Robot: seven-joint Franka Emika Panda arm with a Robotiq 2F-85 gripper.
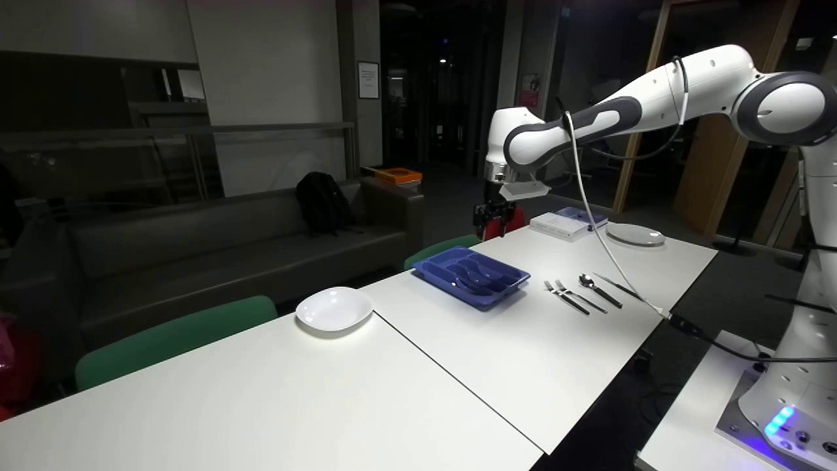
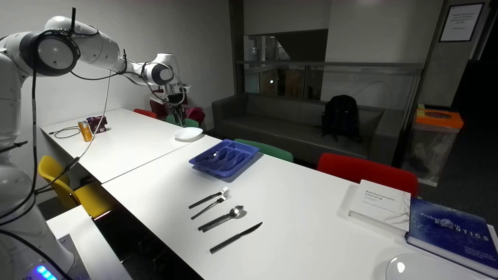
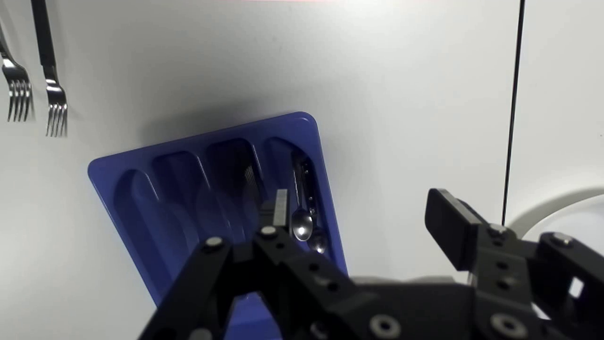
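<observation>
My gripper is open, its two fingers wide apart with nothing between them. In exterior view 1 it hangs well above the table, over the back edge near the blue cutlery tray [image 1: 471, 276]. The wrist view has the tray below, partly covered by one finger [image 3: 281, 209]. Its compartments hold a spoon [image 3: 301, 224] with another beside it, and a fork [image 3: 250, 175]. Outside the tray, on the bare table, lie two forks [image 2: 210, 198], spoons [image 2: 235, 211] close together, and a knife [image 2: 235, 238].
A white bowl [image 1: 335, 309] stands left of the tray, across the seam between tables. Books [image 2: 380, 205] and a pale plate [image 2: 422, 268] occupy the other end. A can [image 2: 85, 131] and a dark red packet [image 2: 96, 124] sit on the far table. Much white tabletop is bare.
</observation>
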